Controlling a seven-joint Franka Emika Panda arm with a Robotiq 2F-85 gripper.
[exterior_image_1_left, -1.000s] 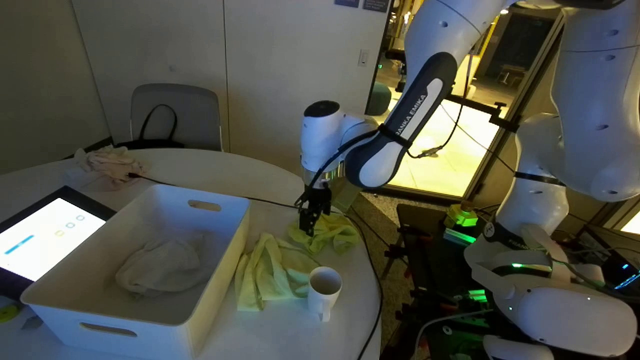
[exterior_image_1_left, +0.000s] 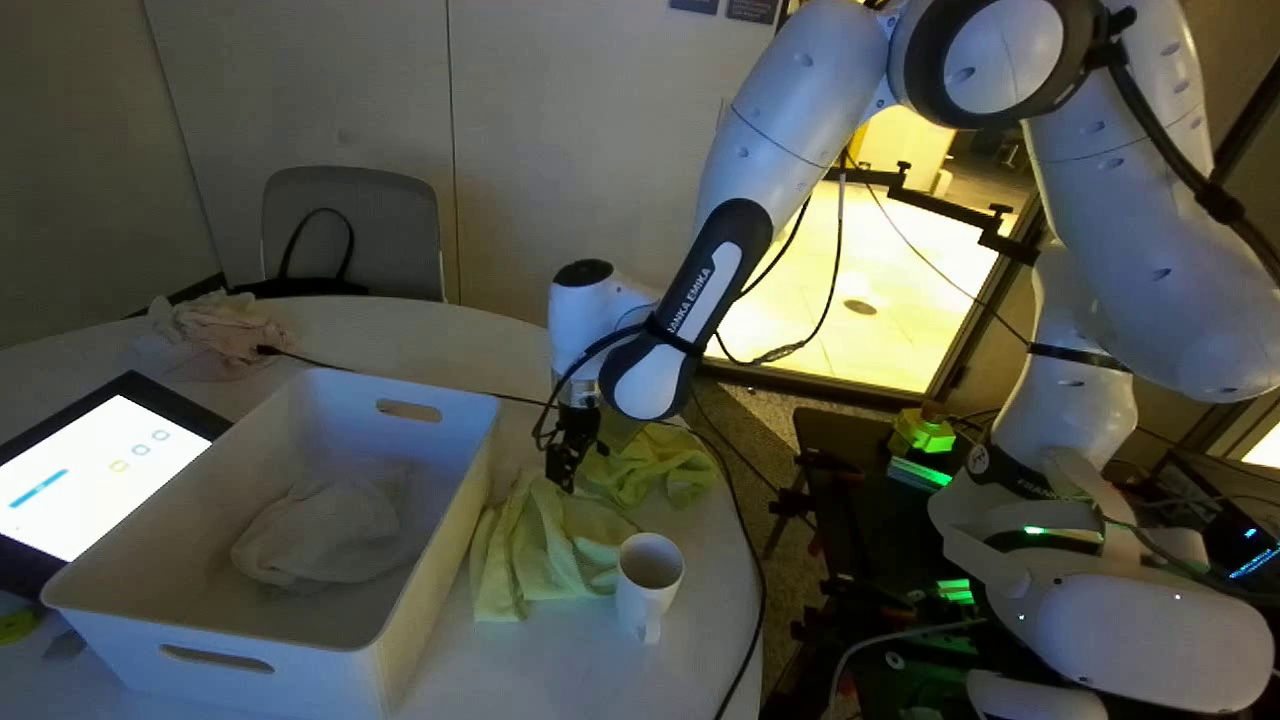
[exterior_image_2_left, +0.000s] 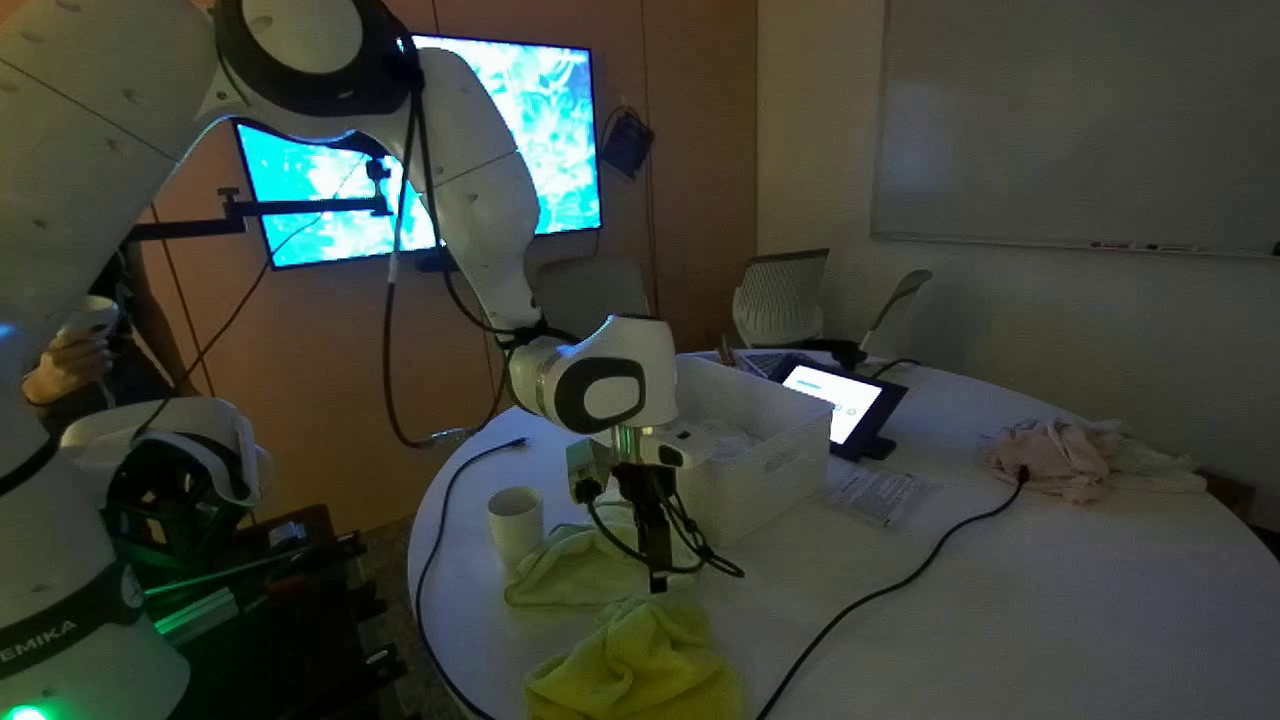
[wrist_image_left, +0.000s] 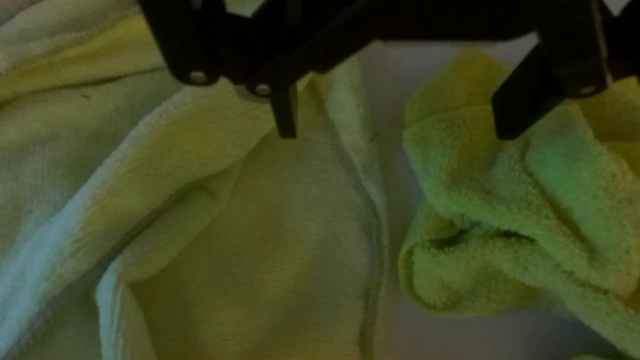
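Note:
My gripper is open, its two dark fingertips (wrist_image_left: 286, 114) wide apart with nothing between them. It hangs low over the table, at the place where two yellow-green cloths lie close together. In the wrist view the paler cloth (wrist_image_left: 288, 240) spreads out on the left, folded and creased. The brighter, fluffier cloth (wrist_image_left: 492, 240) lies bunched on the right, with a strip of bare table between the two. From exterior view 1 the gripper (exterior_image_1_left: 560, 480) appears above the far edge of the paler cloth (exterior_image_1_left: 552, 540), beside the brighter cloth (exterior_image_1_left: 672, 462).
A white bin (exterior_image_1_left: 438, 540) holding a pale cloth (exterior_image_1_left: 318, 528) stands beside the cloths. A white mug (exterior_image_1_left: 648, 576) stands at the paler cloth's near edge. Black cables (exterior_image_2_left: 912, 576) run across the table. A pinkish cloth (exterior_image_2_left: 1050, 462) and a lit tablet (exterior_image_2_left: 834, 396) lie farther off.
The arm has moved left and slightly lower in exterior view 1, from above the brighter cloth towards the paler one and the bin. The cloths, mug and bin look unmoved.

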